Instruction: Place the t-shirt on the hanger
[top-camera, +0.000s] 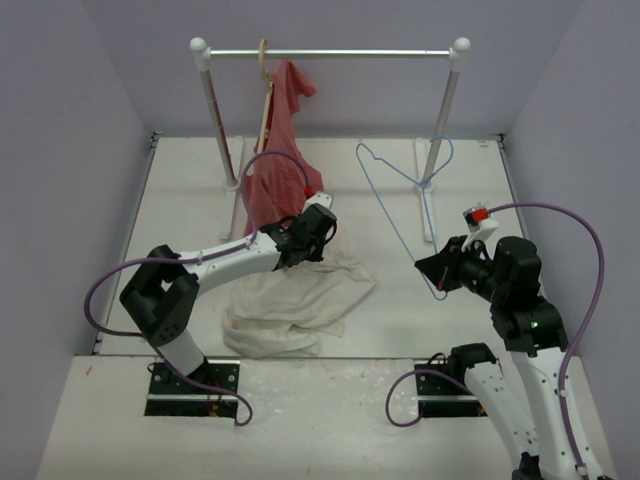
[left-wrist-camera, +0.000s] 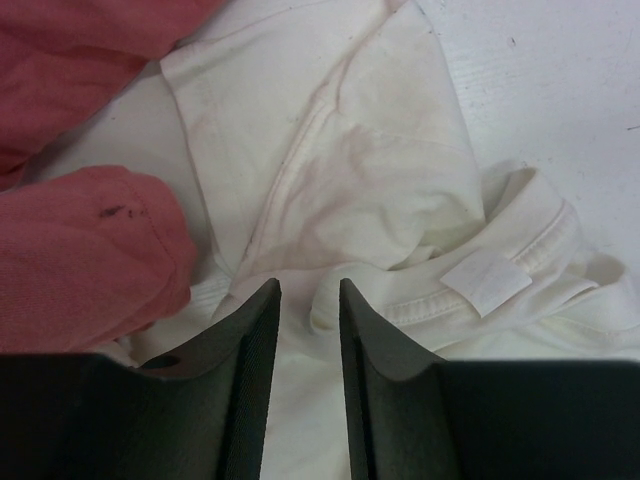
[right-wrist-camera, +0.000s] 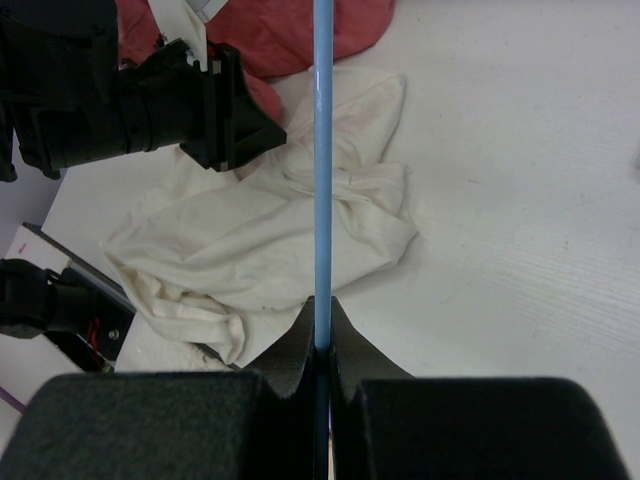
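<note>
A cream-white t-shirt (top-camera: 295, 300) lies crumpled on the left half of the table, its collar and tag (left-wrist-camera: 488, 281) showing in the left wrist view. Over it, my left gripper is open by a narrow gap, with shirt fabric visible below and between the fingertips; whether they touch it I cannot tell. My right gripper (top-camera: 432, 274) is shut on the blue hanger (top-camera: 388, 212), gripping one of its thin bars. In the right wrist view that bar (right-wrist-camera: 323, 150) rises straight out of the closed fingers. The hanger is held tilted, its hook end towards the rack.
A white rack with a top bar (top-camera: 340, 54) stands at the back. On its left side hangs a red garment (top-camera: 283, 130) on a wooden hanger (top-camera: 265, 115), its lower part close to my left gripper. Table space right of the shirt is clear.
</note>
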